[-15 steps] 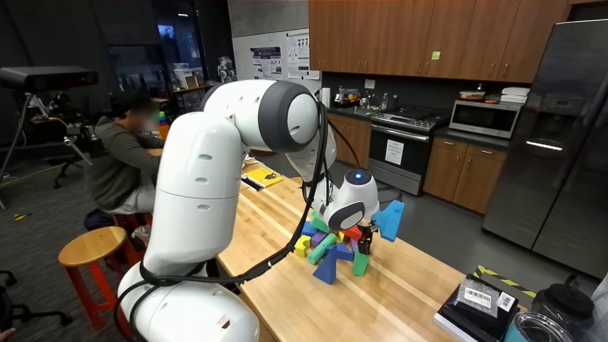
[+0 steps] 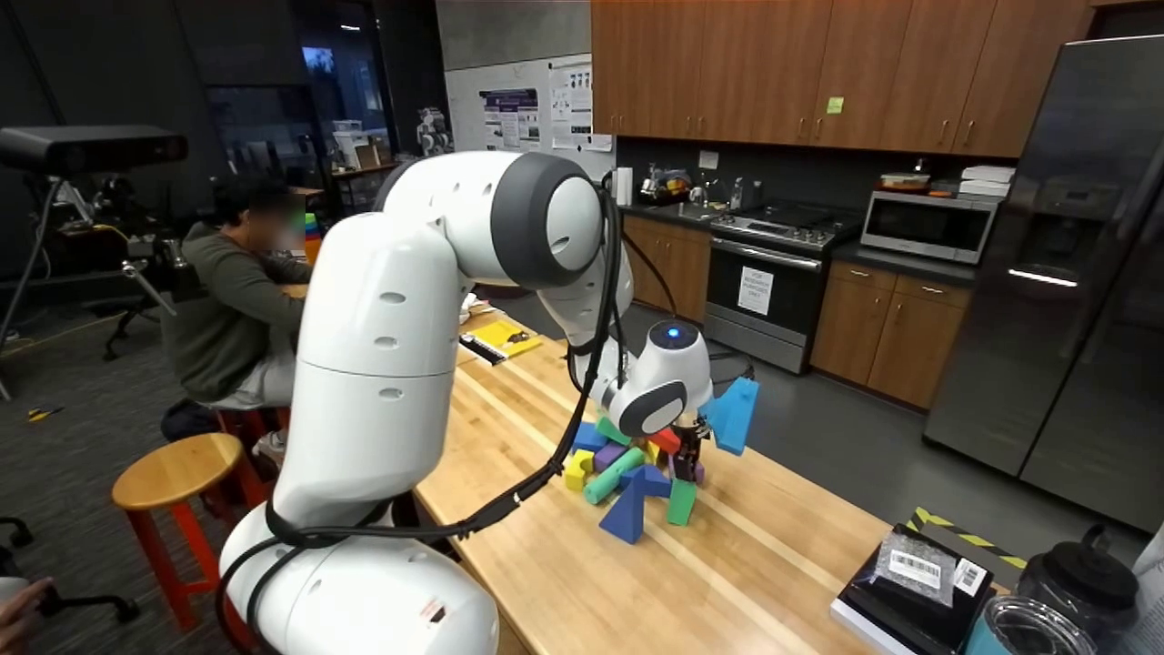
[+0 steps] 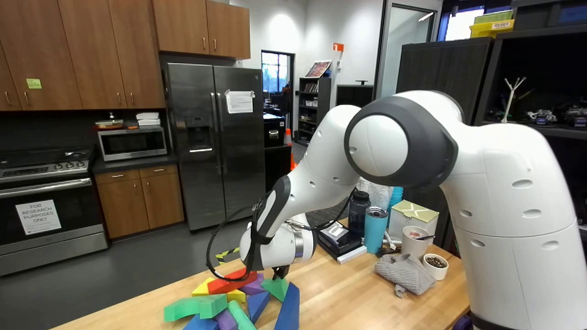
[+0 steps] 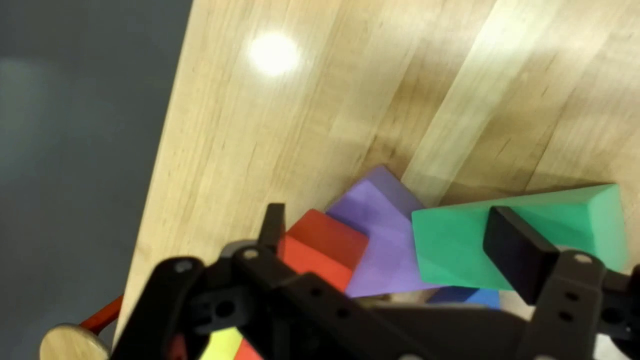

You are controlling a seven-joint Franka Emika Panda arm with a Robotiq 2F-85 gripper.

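My gripper is open, low over a pile of coloured blocks. In the wrist view, a purple block (image 4: 387, 234) and the end of a red block (image 4: 324, 243) lie between the fingers' positions. The right finger (image 4: 519, 255) overlaps a green block (image 4: 456, 246); whether it touches is unclear. Seen from the first exterior side, the gripper (image 2: 687, 453) stands at the pile's right end, close behind the green block (image 2: 682, 502). A tall blue wedge (image 2: 624, 515) and a green cylinder (image 2: 614, 476) are nearby. The second exterior view shows the fingers above the green block (image 3: 276, 287).
Yellow (image 2: 579, 469) and further blue blocks crowd the pile's left side. Bare tabletop (image 2: 753, 546) extends to the right, up to a black box (image 2: 917, 584) and a blue tumbler (image 3: 375, 228). The table's far edge runs close behind the pile.
The gripper has moved slightly left and toward the pile in the first exterior view. The green block beside it has shifted a little left, and a purple block now shows by the fingers.
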